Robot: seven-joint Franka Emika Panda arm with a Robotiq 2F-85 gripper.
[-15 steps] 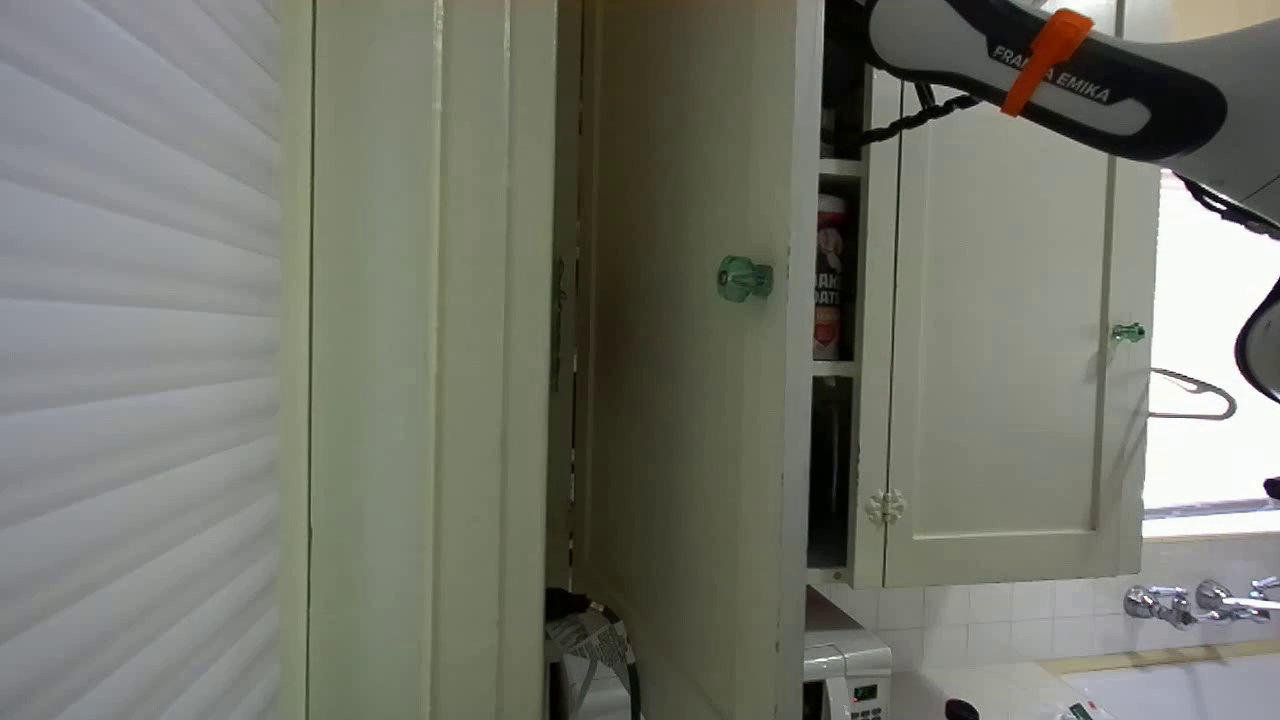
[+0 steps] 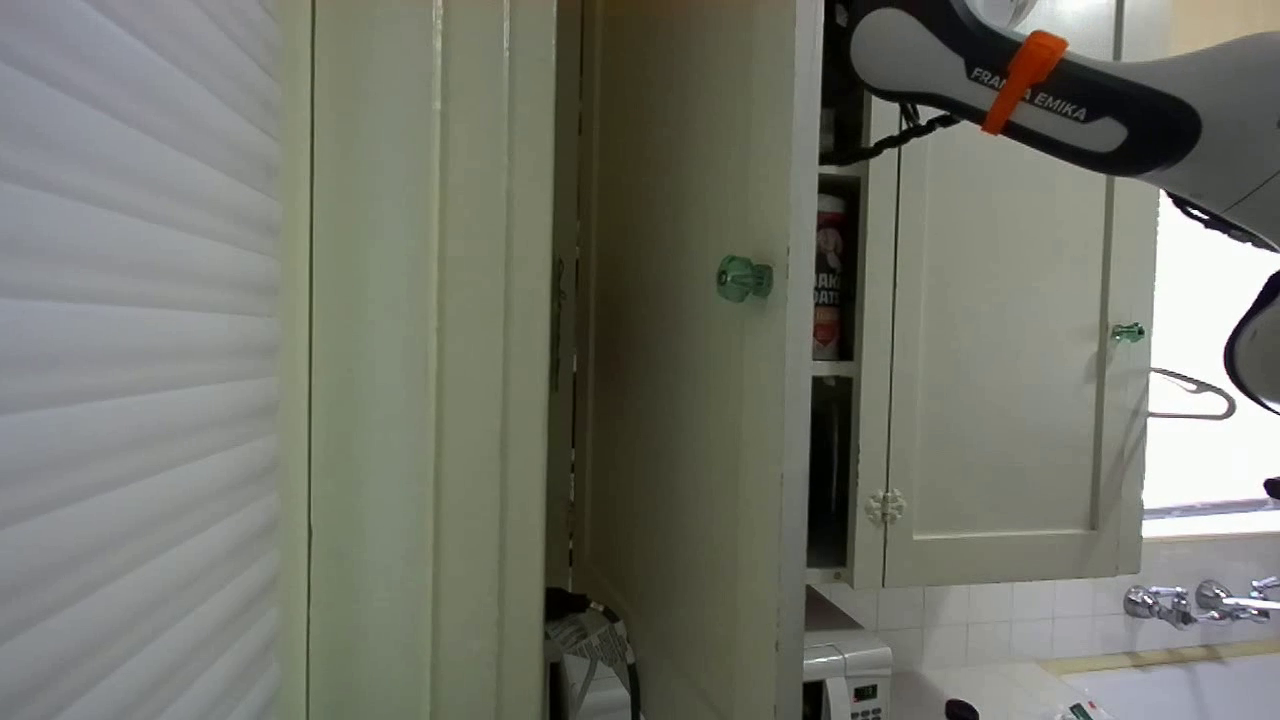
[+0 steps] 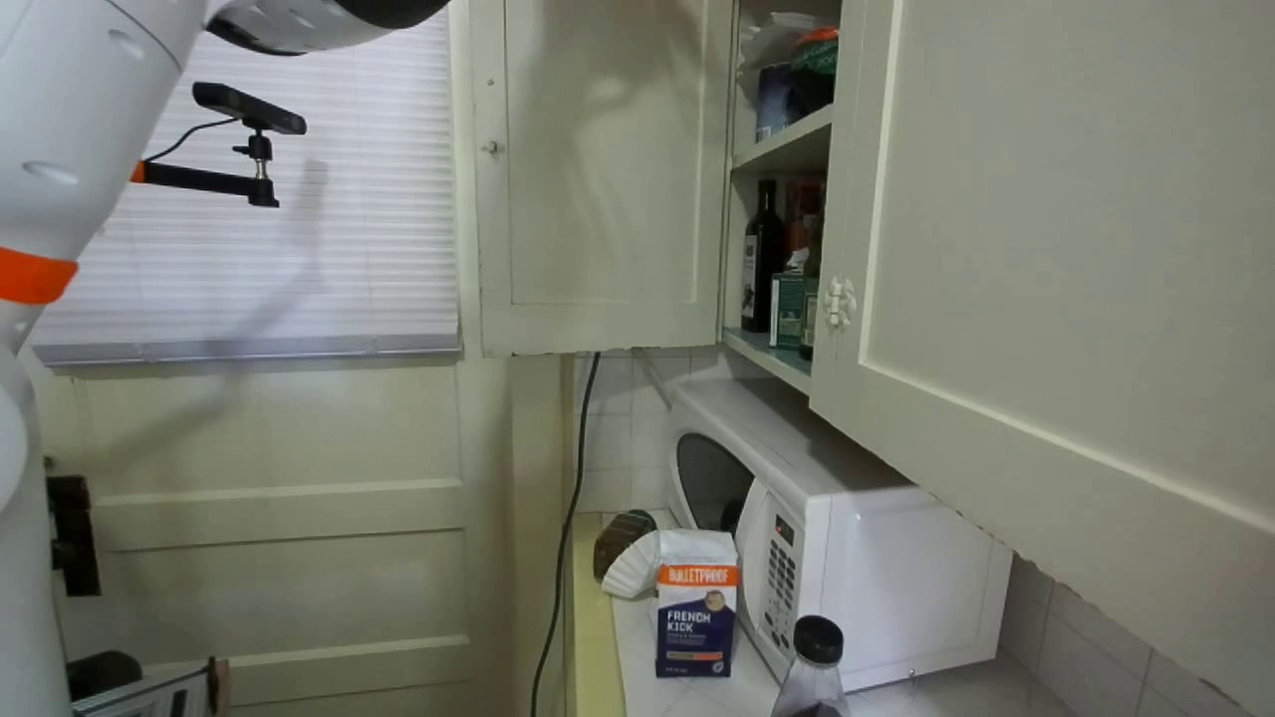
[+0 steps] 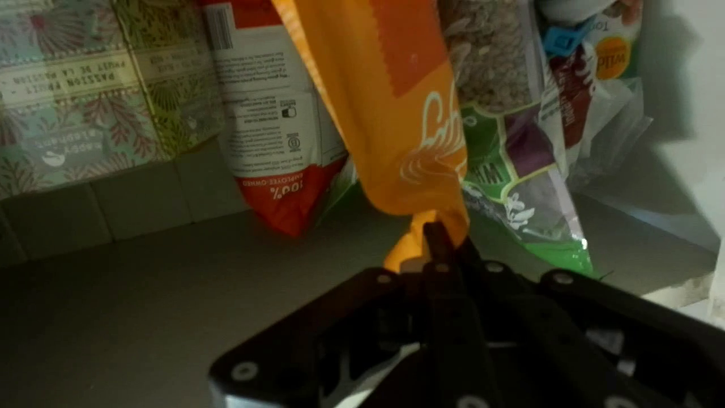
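In the wrist view, an orange bag (image 4: 397,115) with white script hangs into the middle of the picture. Its thin, crumpled end meets the fingertips of my gripper. The fingers are shut, with the orange film pinched at their tips. Some of that film sticks out to the left of the fingers. Neither exterior view shows the fingers or this bag; the arm reaches into the upper cabinet, past its open door (image 2: 684,396).
Beside the orange bag are a red and white bag (image 4: 272,115), a clear bag of grains (image 4: 493,68) and a floral box (image 4: 75,88). The shelf (image 4: 170,292) has bare room near the gripper. A microwave (image 3: 908,574) stands below the cabinet.
In exterior view 1 the arm has shifted slightly left and down, further towards the open cabinet. The doors look unmoved.
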